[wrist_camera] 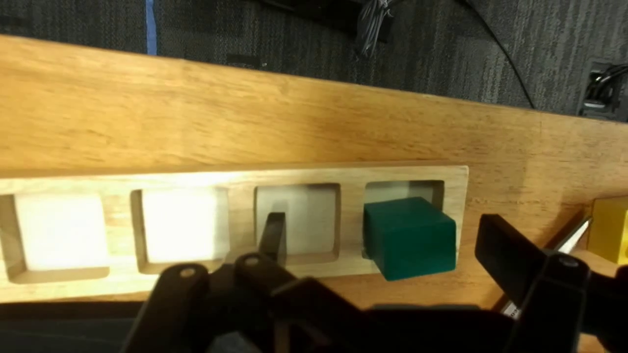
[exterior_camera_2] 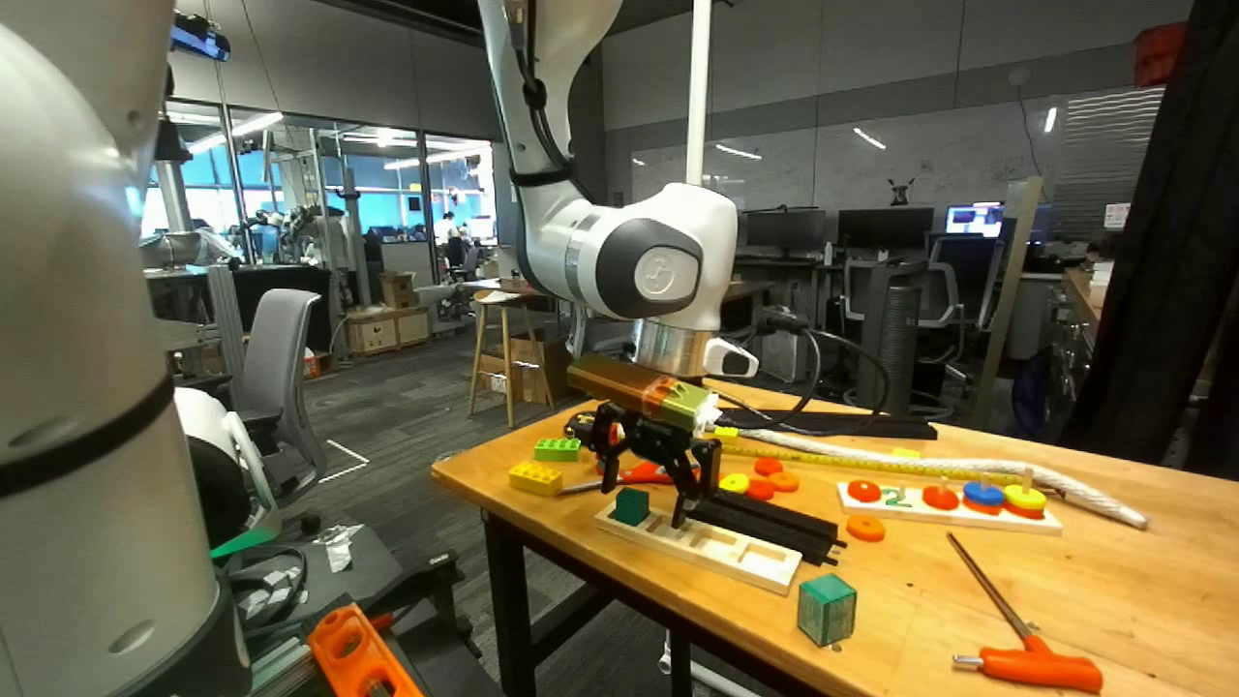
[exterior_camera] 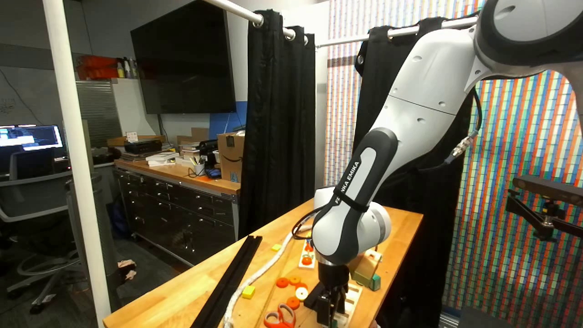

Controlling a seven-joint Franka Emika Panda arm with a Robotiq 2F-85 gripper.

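A dark green block (wrist_camera: 412,238) sits at the end compartment of a pale wooden tray (wrist_camera: 238,235), covering most of that compartment and overhanging its near side in the wrist view. The tray's other visible compartments look empty. My gripper is open above the tray, one finger to each side of the block, with visible gaps. From exterior view 2, the gripper (exterior_camera_2: 647,478) straddles the block (exterior_camera_2: 632,506) near the tray's left end. How firmly the block is seated is hard to tell.
A larger green cube (exterior_camera_2: 827,610) stands off the tray's other end. Yellow (exterior_camera_2: 535,477) and bright green (exterior_camera_2: 558,449) bricks lie beyond the block. Black rails (exterior_camera_2: 761,523) run behind the tray. A peg board with rings (exterior_camera_2: 947,501) and an orange-handled tool (exterior_camera_2: 1034,664) lie rightward.
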